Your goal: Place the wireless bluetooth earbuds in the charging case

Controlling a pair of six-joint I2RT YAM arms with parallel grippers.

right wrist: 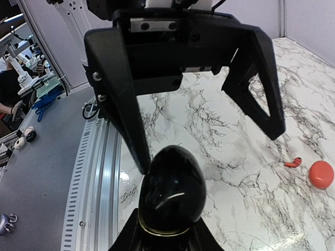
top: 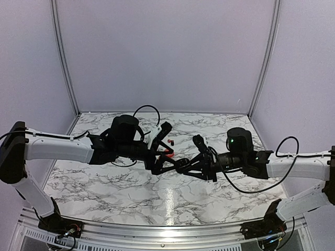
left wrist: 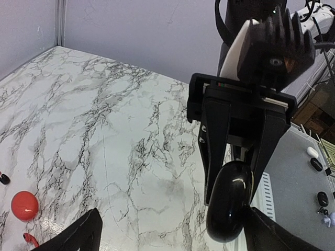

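Note:
The black oval charging case is held up by my right gripper (top: 187, 168), shut on it; in the right wrist view its glossy top (right wrist: 172, 183) faces up between those fingertips. My left gripper (top: 166, 164) is open around the near end of the case, one finger close beside it in both wrist views; whether it touches cannot be told. A red earbud (right wrist: 293, 162) lies on the marble table, beside a round red object (right wrist: 321, 174). A small dark piece (left wrist: 4, 178) lies farther off.
Both arms meet over the middle of the marble table (top: 104, 188). Grey walls stand at back and sides, and a metal rail (top: 163, 230) runs along the front edge. The table's front half is clear.

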